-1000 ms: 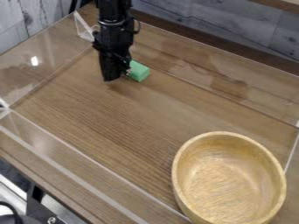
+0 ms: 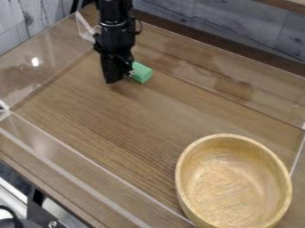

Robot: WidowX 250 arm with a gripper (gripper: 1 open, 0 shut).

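The dark gripper [image 2: 117, 69] is low over the wooden surface at the upper middle, just left of a green block [image 2: 139, 72]. Its fingertips are close to the block, possibly touching it. The fingers are small and dark, so whether they are open or shut cannot be made out.
A large beige bowl [image 2: 233, 167] takes up the lower right. The wooden surface [image 2: 119, 134] is clear through the middle and left. Raised edges bound it at the back right and along the left side.
The bowl has not moved.
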